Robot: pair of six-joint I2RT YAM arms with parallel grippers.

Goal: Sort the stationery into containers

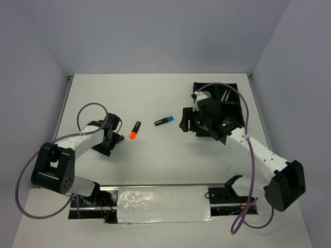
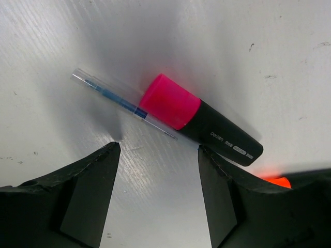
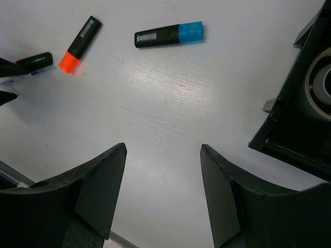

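Note:
In the left wrist view a black highlighter with a pink cap [image 2: 173, 102] lies on the table, with a thin clear tube holding blue [image 2: 116, 99] right along its side. My left gripper is open just short of the pair, nothing between its fingers. An orange-capped highlighter [image 1: 135, 130] and a blue-capped highlighter [image 1: 164, 121] lie mid-table. At the right stands a black compartment box [image 1: 236, 110], a roll of tape [image 3: 321, 85] inside it. My right gripper hangs open and empty beside the box, over bare table.
Two slim light sticks [image 1: 225, 95] lie in the box's back compartment. The right arm covers part of the box in the top view. Bare table lies along the back, but two highlighters lie between the arms.

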